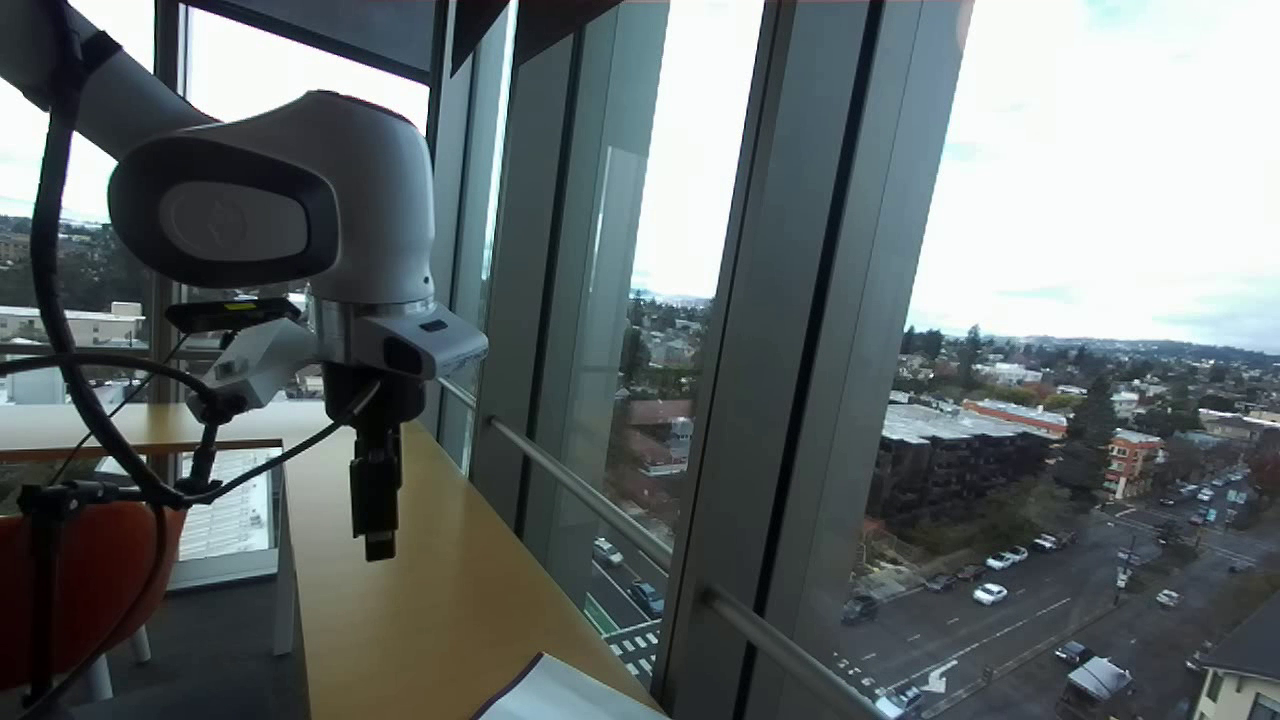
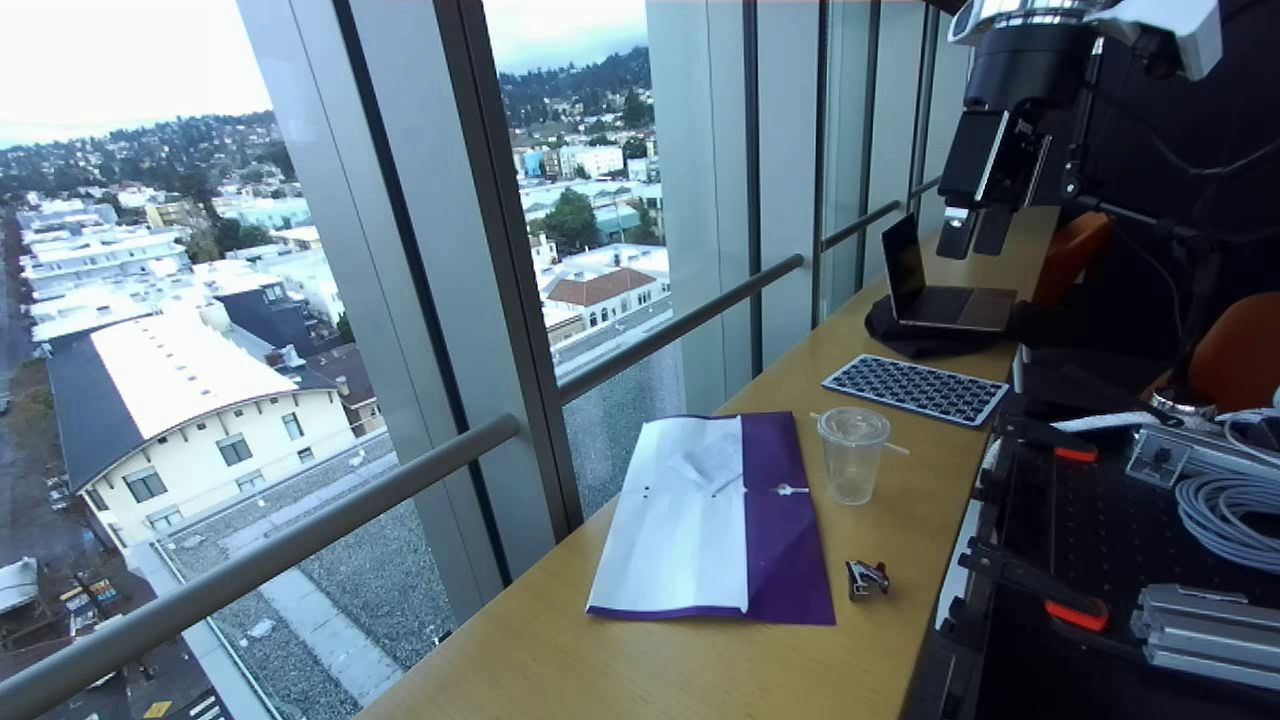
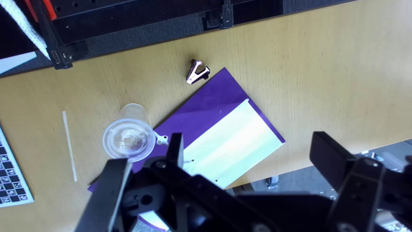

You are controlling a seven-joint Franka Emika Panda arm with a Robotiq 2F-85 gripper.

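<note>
My gripper is open, its two black fingers wide apart in the wrist view, with nothing held between them. In exterior view 2 it hangs at the upper right, high above the table. A purple folder (image 2: 789,540) with white paper (image 2: 672,516) lies open below. Close to the folder's edge stands a clear plastic cup (image 2: 852,456), upright and lidded. A small metallic staple remover (image 2: 866,580) rests by the folder's corner. From above, a thin white straw (image 3: 69,147) shows on the wood, left of the cup (image 3: 129,140).
A checkered calibration board (image 2: 918,389) and an open laptop (image 2: 954,306) sit farther along the narrow table. Windows with a metal rail (image 2: 678,330) line one side; dark equipment with clamps (image 2: 1038,588) borders the other. Bare wood (image 3: 340,77) lies beyond the folder.
</note>
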